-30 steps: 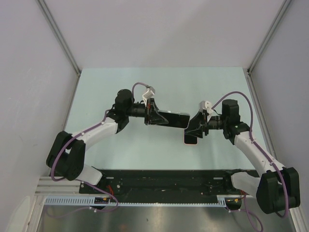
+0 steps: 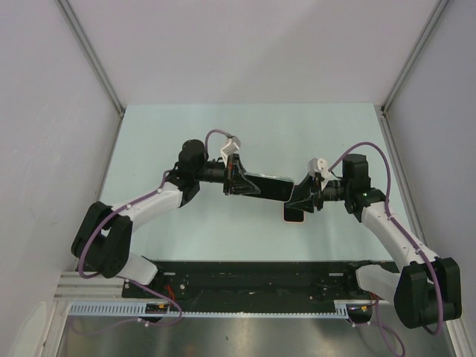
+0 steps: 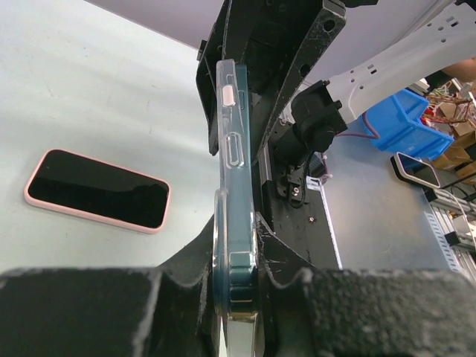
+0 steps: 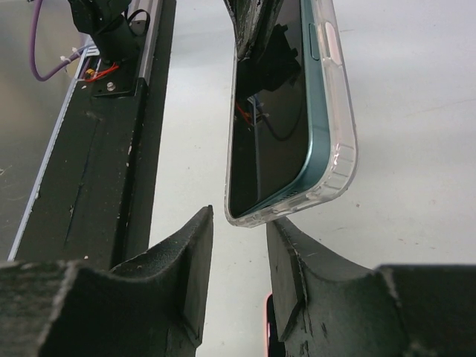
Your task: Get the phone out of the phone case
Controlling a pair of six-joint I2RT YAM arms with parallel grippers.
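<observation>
My left gripper (image 2: 236,178) is shut on a phone in a clear case (image 2: 266,186), held on its edge above the table; in the left wrist view its long side runs up toward my right gripper (image 2: 303,193). In the right wrist view the cased phone's (image 4: 271,149) lower corner is just above the right gripper's fingertips, which stand part open with nothing visible between them. A second phone with a pink edge (image 3: 97,190) lies face up on the table, mostly hidden under the right arm in the top view.
The white tabletop (image 2: 178,238) is otherwise clear. A dark rail runs along its front edge. Beyond it the left wrist view shows a blue bin (image 3: 401,123) and another phone (image 3: 415,169) on a metal surface.
My left gripper and the cased phone have shifted slightly down in the top view, and my right gripper has moved slightly right.
</observation>
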